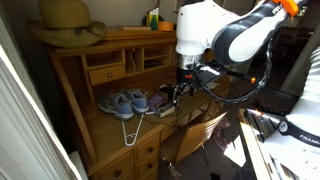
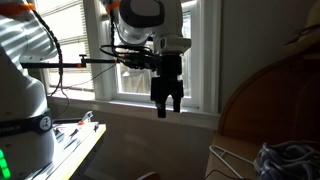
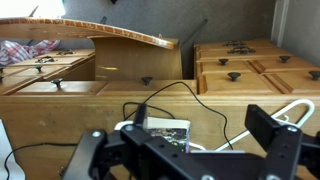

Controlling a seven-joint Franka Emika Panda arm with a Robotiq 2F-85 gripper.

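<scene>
My gripper hangs above the wooden desk, its two fingers apart with nothing between them. In the wrist view dark fingers reach in from below over the desk's edge. A card or booklet with a coloured picture lies on the desktop there, partly covered by the gripper. To the right, a white hanger is partly hidden by a finger. Grey-blue shoes stand on the desktop, left of the gripper in the first exterior view, with the hanger in front of them.
A straw hat sits on top of the desk's hutch. A thin black cable loops over the desk's front edge. Drawers line the front. A curved wooden chair back stands before the desk.
</scene>
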